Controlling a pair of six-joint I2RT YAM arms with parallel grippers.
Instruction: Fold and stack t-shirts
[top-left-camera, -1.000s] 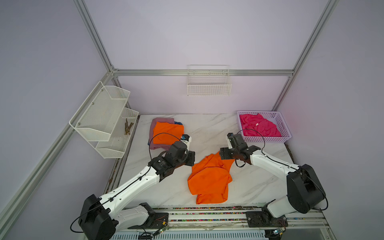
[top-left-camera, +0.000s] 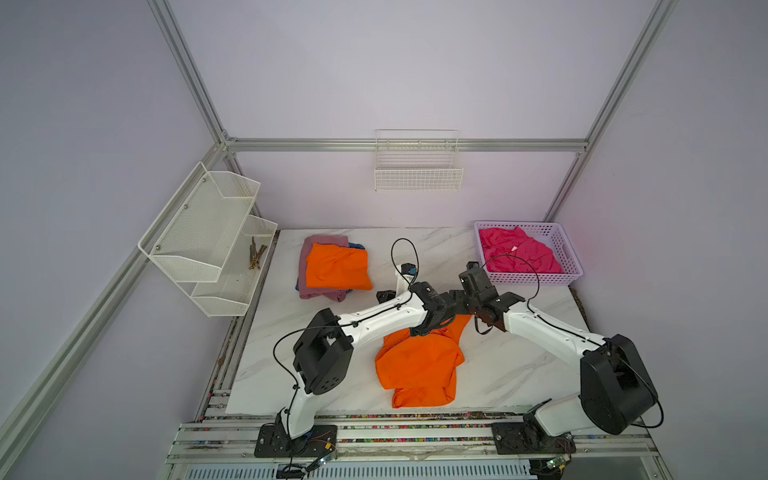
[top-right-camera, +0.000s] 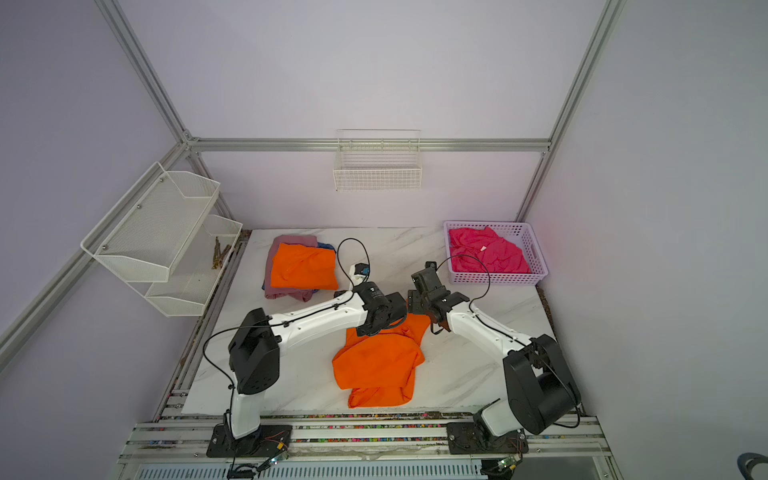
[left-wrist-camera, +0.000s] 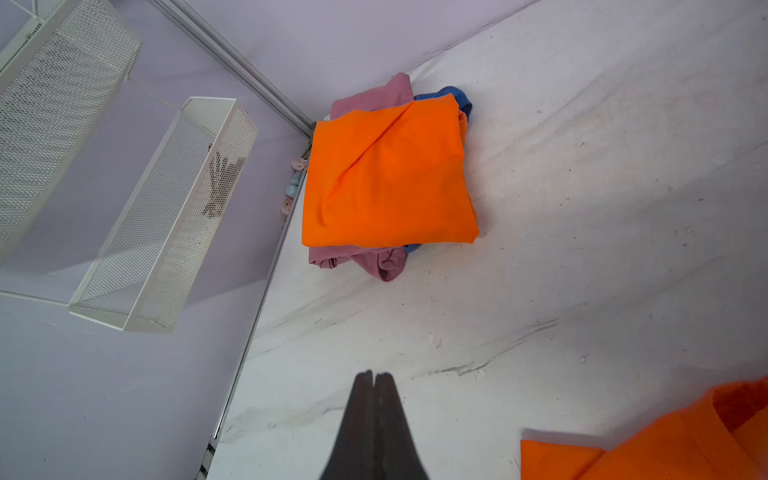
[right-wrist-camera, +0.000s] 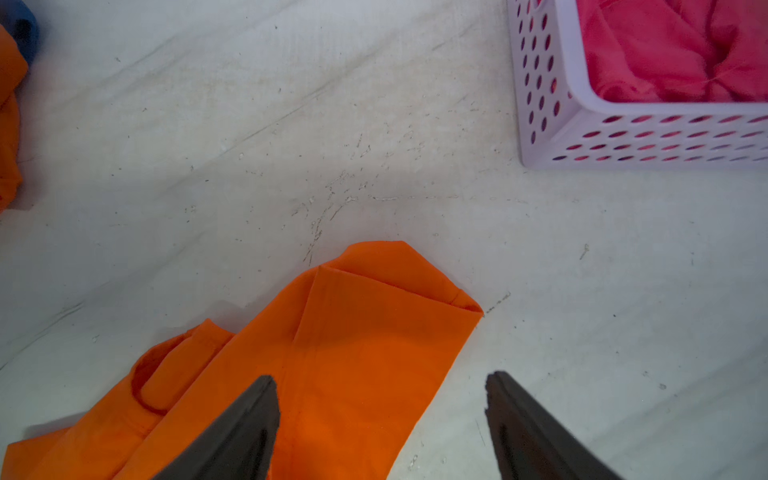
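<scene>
An orange T-shirt (top-left-camera: 417, 364) lies spread and creased at the front middle of the table. A folded stack with an orange shirt (left-wrist-camera: 388, 176) on top, over mauve and blue ones, sits at the back left. My left gripper hangs above the bare table between stack and spread shirt, shut, nothing visible between its fingers. My right gripper is open above the far end of the spread shirt, whose folded corner lies below it.
A lilac basket (top-left-camera: 492, 277) with pink cloth (top-left-camera: 520, 249) stands back right. White mesh shelves (top-left-camera: 208, 208) are on the left wall. The table (top-left-camera: 416, 248) is bare at back middle.
My left arm has swung up and to the right from lower left, over the spread shirt, its wrist now turned. The right gripper has shifted slightly up and right.
</scene>
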